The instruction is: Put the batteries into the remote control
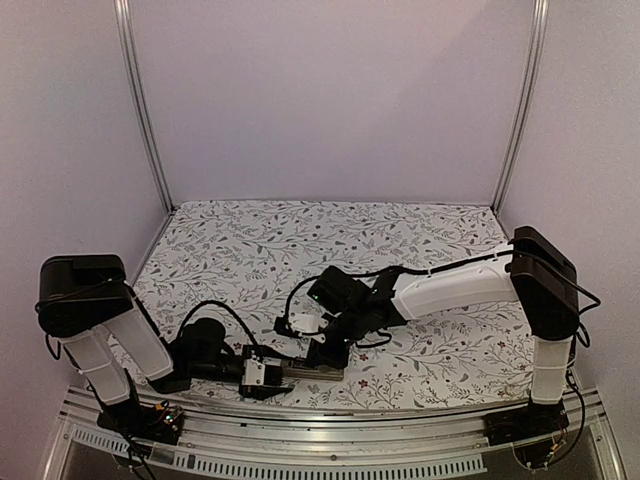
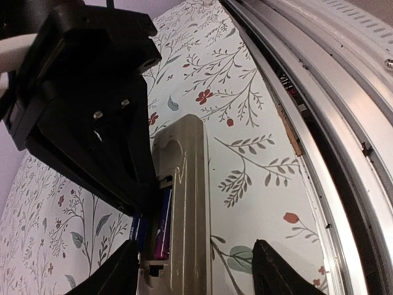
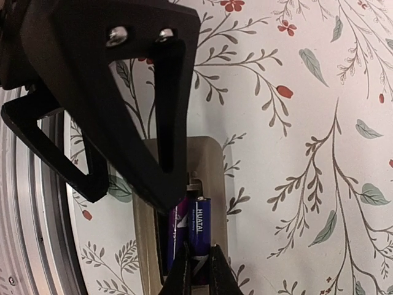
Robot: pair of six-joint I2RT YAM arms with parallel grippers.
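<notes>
The remote control point(image 3: 218, 166) lies on the floral surface with its battery compartment facing up. Inside the compartment are a purple battery point(image 3: 177, 230) and a blue battery point(image 3: 199, 221) marked HUATAI, side by side. My right gripper is over the compartment, its fingertips close together around the lower part of the blue battery. In the left wrist view, the right gripper's fingers hide part of the compartment. My left gripper is open at the other end of the remote, one finger on each side and a gap showing on the right.
A metal rail point(image 1: 330, 450) runs along the front edge, close to the remote. The patterned table point(image 1: 330, 230) is clear behind the arms. Both grippers crowd together over the remote.
</notes>
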